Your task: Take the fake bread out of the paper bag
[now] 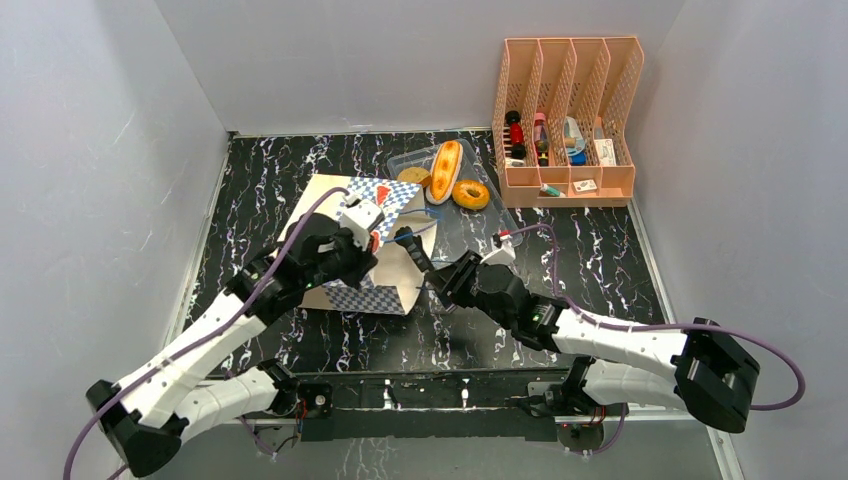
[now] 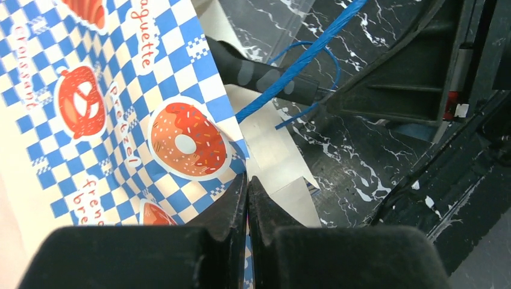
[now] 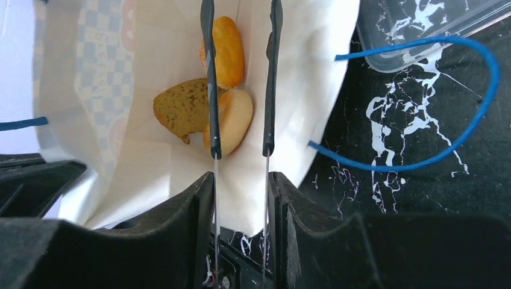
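Observation:
The paper bag (image 1: 325,200), printed with blue checks and bread pictures, lies on its side with its mouth to the right. My left gripper is shut on the bag's rim, near the donut print. Inside the bag, the right wrist view shows an orange-yellow bread (image 3: 229,51), a brown bread (image 3: 181,107) and a golden bun (image 3: 236,117) close together. My right gripper holds black-tipped tongs open at the bag's mouth, their parted tips (image 3: 269,108) partly covering the bun, with nothing held between them.
A clear tray (image 1: 480,235) behind the bag's mouth holds a baguette (image 1: 445,172), a bagel (image 1: 470,194) and a brown bread piece (image 1: 414,176). Blue cord handles (image 3: 416,162) loop out from the bag. A pink divided rack (image 1: 570,120) stands back right.

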